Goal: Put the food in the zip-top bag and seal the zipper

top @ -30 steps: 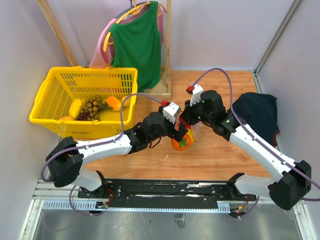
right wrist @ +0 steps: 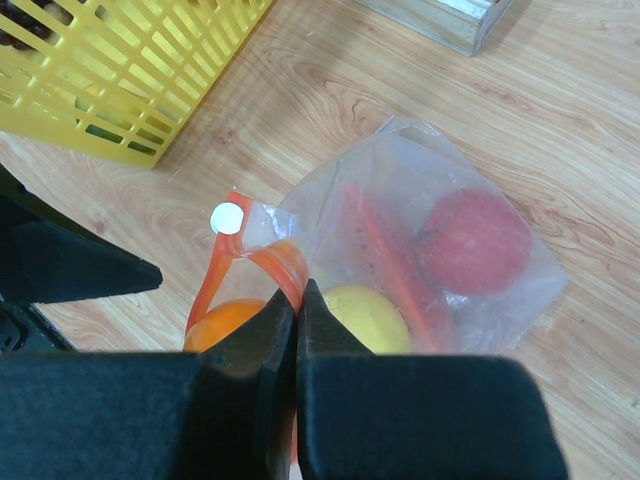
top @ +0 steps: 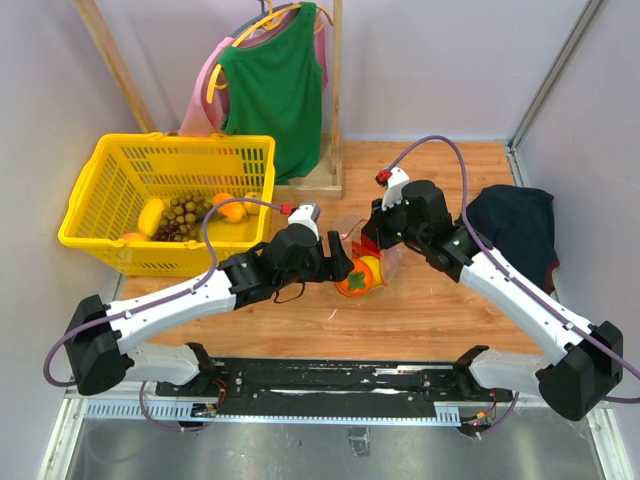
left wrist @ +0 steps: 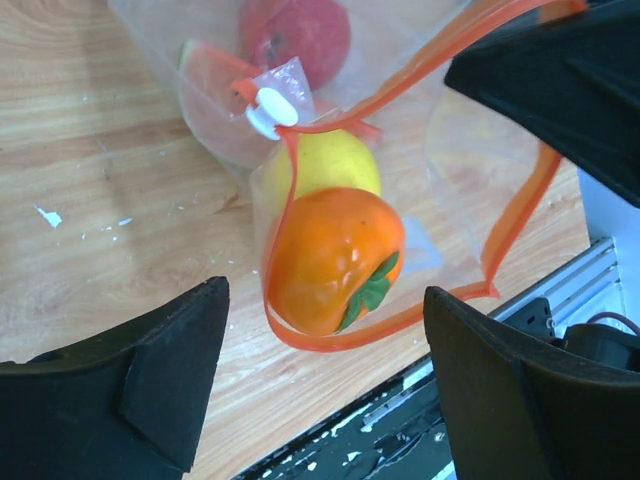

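The clear zip top bag [right wrist: 470,330], with an orange-red zipper rim [left wrist: 515,215], lies on the table with its mouth spread wide. Inside are an orange persimmon [left wrist: 335,260] at the mouth, a yellow fruit [left wrist: 340,165] behind it, and a red round fruit [right wrist: 475,242] beside a red slice [right wrist: 395,255] deeper in. A white slider [left wrist: 275,108] sits on the rim. My right gripper is shut on the bag's rim. My left gripper stands open before the mouth, nothing between its fingers.
A yellow basket [top: 100,215] with grapes [top: 180,217] and other fruit stands at the back left. Behind the bag is a wooden clothes rack [top: 337,120]. A dark cloth [top: 512,235] lies at the right; the table's front is clear.
My left gripper has drawn back to the left from the bag's rim and turned, leaving more of the mouth in view. The right arm has stayed put.
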